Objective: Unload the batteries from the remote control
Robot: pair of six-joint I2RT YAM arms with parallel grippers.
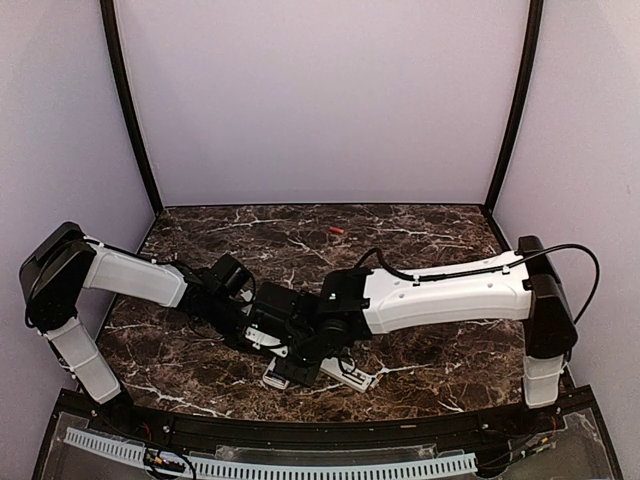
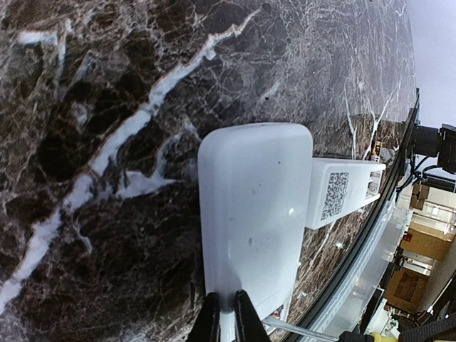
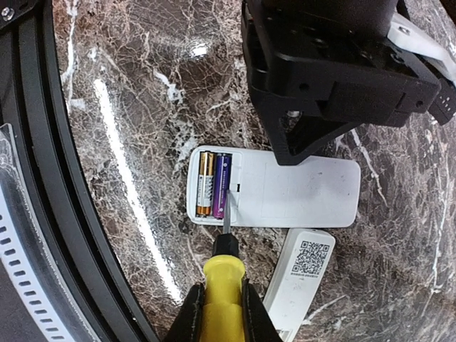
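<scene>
The white remote control (image 3: 296, 187) lies on the dark marble table with its battery bay uncovered. An orange-and-silver battery (image 3: 205, 184) and a purple battery (image 3: 222, 187) sit side by side inside. My left gripper is shut on the remote's long edge, with white showing between its fingertips. In my right gripper, shut, is a yellow-handled tool (image 3: 224, 281); its thin metal tip reaches into the bay beside the purple battery. Contact there is hard to tell. Both arms cover much of the remote in the top view.
A white block with a QR code (image 3: 303, 267) lies close beside the remote. Far back on the table is a small red object (image 1: 336, 230). The dark rail (image 1: 300, 432) runs along the front edge. Bare marble lies to the left and right.
</scene>
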